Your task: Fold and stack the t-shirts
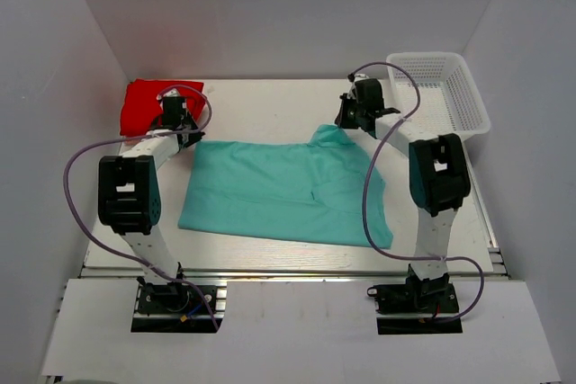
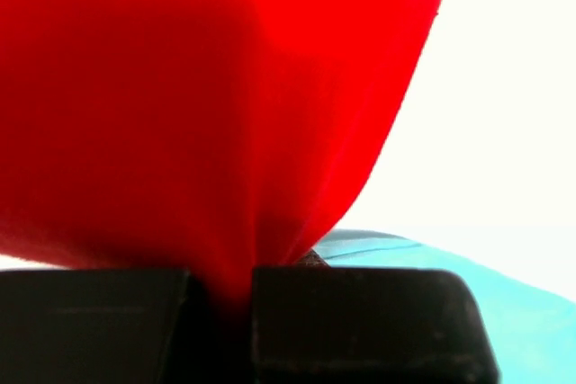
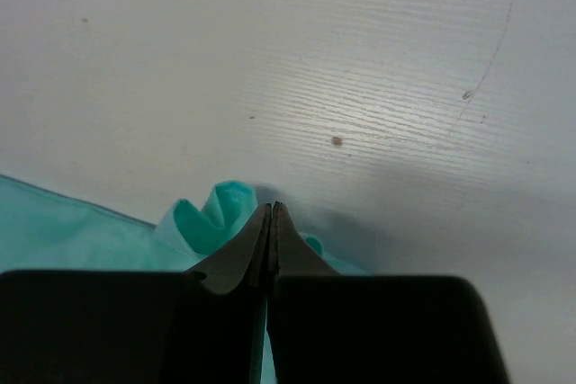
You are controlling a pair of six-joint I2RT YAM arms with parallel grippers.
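Observation:
A teal shirt [image 1: 274, 186] lies spread across the middle of the table, its upper right bunched in small folds [image 3: 207, 231]. A red folded shirt [image 1: 148, 101] lies at the back left. My left gripper [image 1: 194, 134] is shut on the red shirt, whose fabric [image 2: 225, 132] gathers into the fingers in the left wrist view. My right gripper [image 1: 342, 121] hangs at the teal shirt's upper corner; in the right wrist view its fingertips [image 3: 281, 222] are together, and I cannot see cloth between them.
A white plastic basket [image 1: 463, 87] stands at the back right. Bare table [image 1: 261, 110] lies along the back middle between the red shirt and the basket.

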